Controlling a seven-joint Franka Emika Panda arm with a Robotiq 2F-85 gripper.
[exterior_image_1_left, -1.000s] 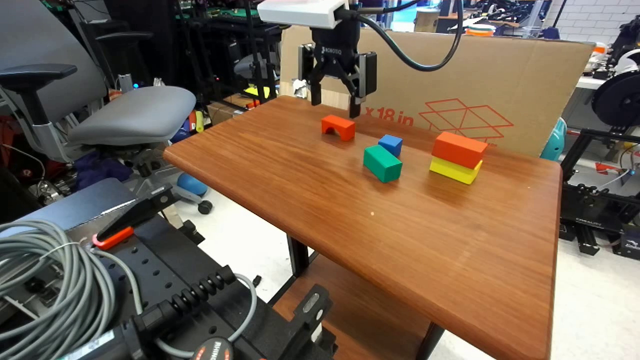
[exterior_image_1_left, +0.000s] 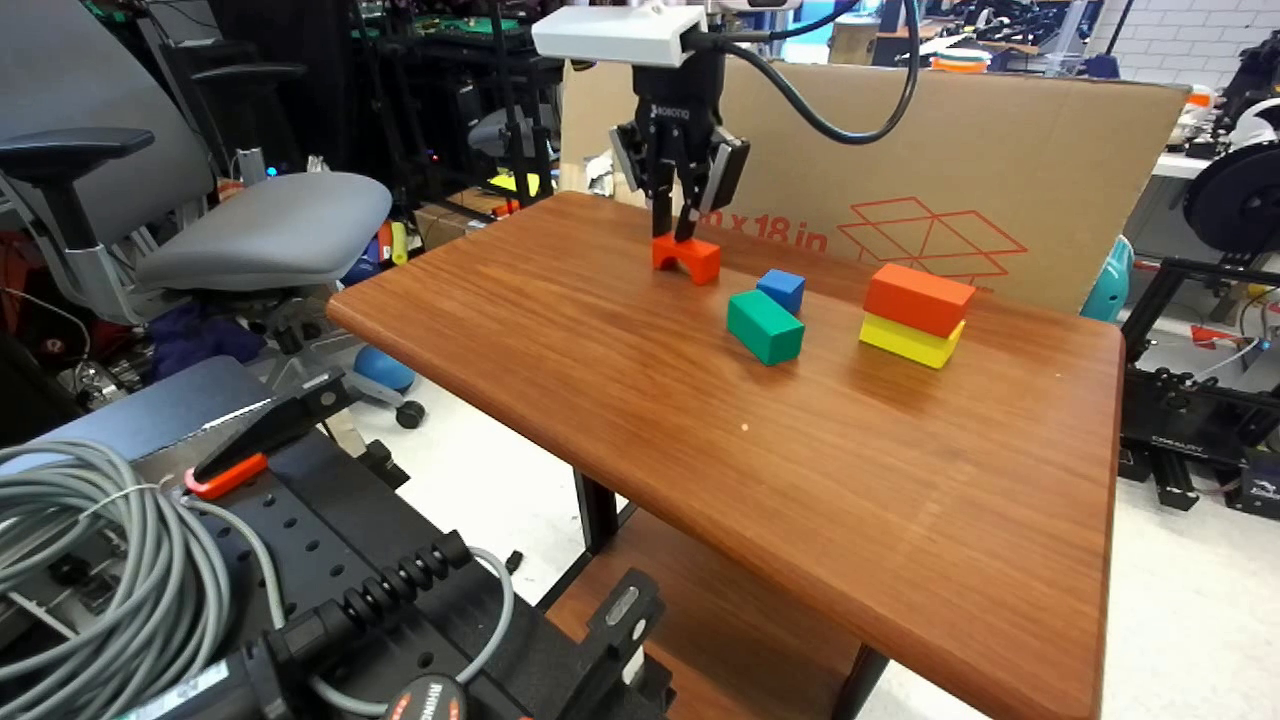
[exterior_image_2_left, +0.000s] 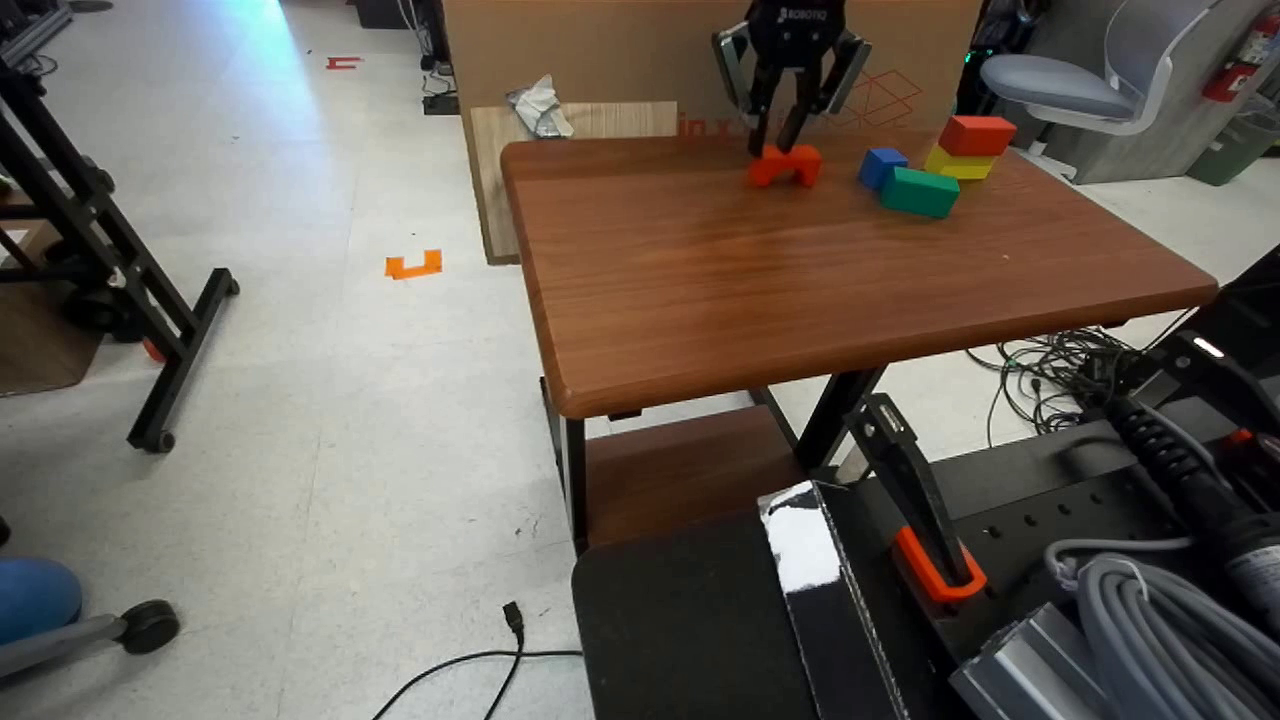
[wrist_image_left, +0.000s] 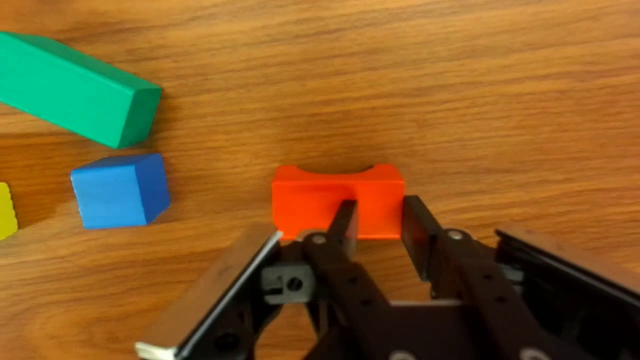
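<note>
A red arch-shaped block (exterior_image_1_left: 702, 264) rests on the table near its back edge. My gripper (exterior_image_1_left: 672, 230) points down at it, the fingers part open with a narrow gap between them. In the wrist view, one finger (wrist_image_left: 345, 225) overlaps the middle of the red arch (wrist_image_left: 312, 201), while the other finger (wrist_image_left: 417, 225) stands against or just beside its right end. The gap lies over the block's right half. Exterior view 2 shows the fingertips right at the top of the arch (exterior_image_2_left: 801, 160); whether they press on it cannot be told.
A blue block (exterior_image_1_left: 782, 288) and a green block (exterior_image_1_left: 764, 328) sit close together to one side. Beyond them, a red-orange block (exterior_image_1_left: 920, 298) lies on a yellow block (exterior_image_1_left: 909, 341). Cardboard (exterior_image_1_left: 1020, 168) stands behind the table (exterior_image_1_left: 840, 480), whose front half is clear.
The gripper has come down to the red arch, and its fingers have drawn much closer together. The arch has shifted slightly to the right in exterior view 1. The other blocks have not moved.
</note>
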